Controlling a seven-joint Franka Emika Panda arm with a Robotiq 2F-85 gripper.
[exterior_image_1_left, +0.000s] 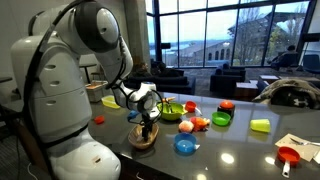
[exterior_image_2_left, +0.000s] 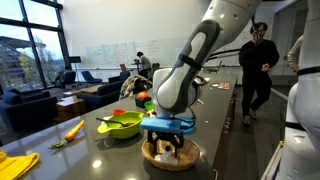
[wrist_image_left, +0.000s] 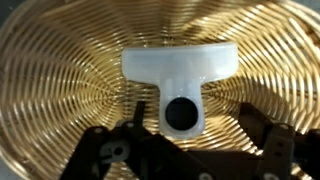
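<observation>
A round wicker basket (exterior_image_1_left: 140, 142) stands on the table below my arm. In the wrist view, a white T-shaped piece (wrist_image_left: 180, 66) with a round black spot near the end of its stem lies inside the basket. My gripper is open over it, with one dark finger on each side of the stem and a gap on both sides. From the other side, the gripper (exterior_image_2_left: 166, 143) reaches down into the basket (exterior_image_2_left: 150, 158); the near rim partly hides the white piece there.
A blue bowl (exterior_image_1_left: 185, 144) stands just right of the basket. Beyond are a green bowl (exterior_image_2_left: 121, 128) and toy foods, including an orange carrot (exterior_image_2_left: 74, 130). A red ladle (exterior_image_1_left: 288, 156) lies far right; the table's centre right holds a small green bowl and a yellow cup.
</observation>
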